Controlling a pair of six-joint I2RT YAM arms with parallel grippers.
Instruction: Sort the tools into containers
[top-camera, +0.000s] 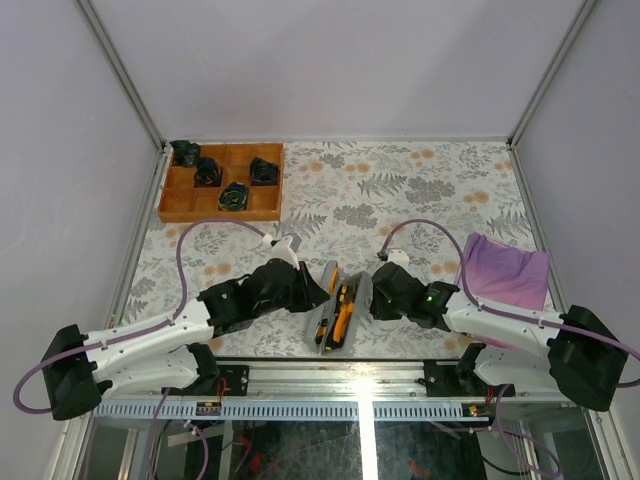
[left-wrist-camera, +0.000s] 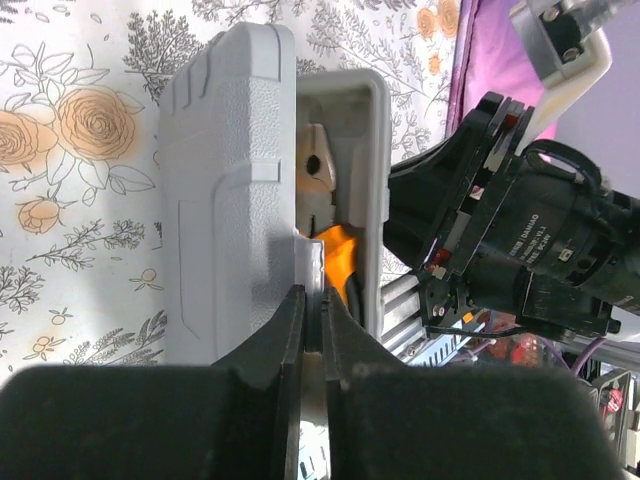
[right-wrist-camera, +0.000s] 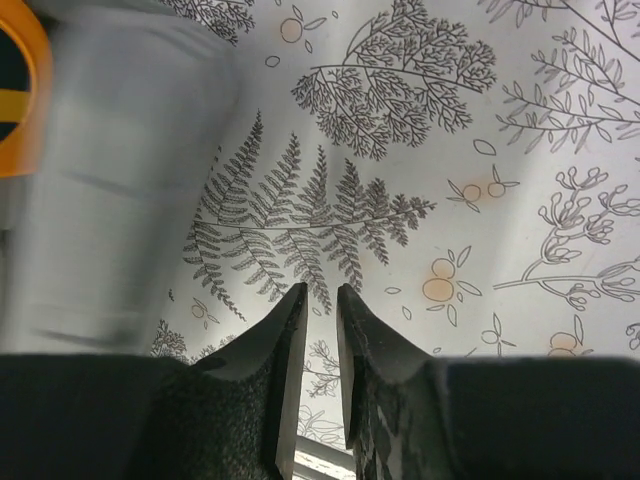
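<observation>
A grey toolbox (top-camera: 355, 307) lies opened at the table's front middle, orange-and-black tools (top-camera: 340, 317) showing inside; in the left wrist view pliers (left-wrist-camera: 315, 170) are visible in it. My left gripper is shut on the upright edge of the grey lid (left-wrist-camera: 225, 200). My right gripper is just right of the toolbox, its fingertips slightly apart with nothing between them. The wooden organizer (top-camera: 229, 214) at the back left holds several dark crumpled items.
A purple-pink cloth (top-camera: 505, 270) lies at the right. The patterned table (top-camera: 380, 180) is clear at the back middle and right.
</observation>
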